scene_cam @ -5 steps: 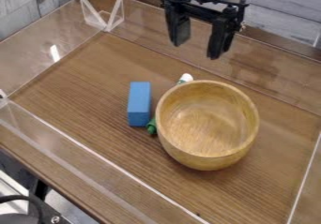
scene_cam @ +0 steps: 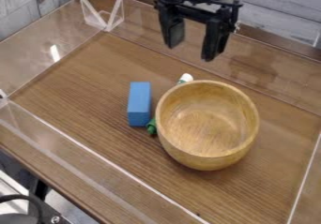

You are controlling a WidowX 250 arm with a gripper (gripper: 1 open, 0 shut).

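My black gripper [scene_cam: 194, 36] hangs at the top centre of the camera view, above the wooden table, its two fingers apart with nothing visible between them. Below it lie a small white object [scene_cam: 185, 79], a blue block [scene_cam: 139, 103] and a tan round bowl [scene_cam: 207, 125]. A small green object [scene_cam: 152, 126] lies by the block, partly hidden beside the bowl.
The wooden table [scene_cam: 69, 111] has free room at the left and along the front. Clear edges and walls border it at the left, back and right. A black cable [scene_cam: 32, 200] shows at the lower left.
The gripper has shifted very slightly and turned a little. The objects on the table have not moved.
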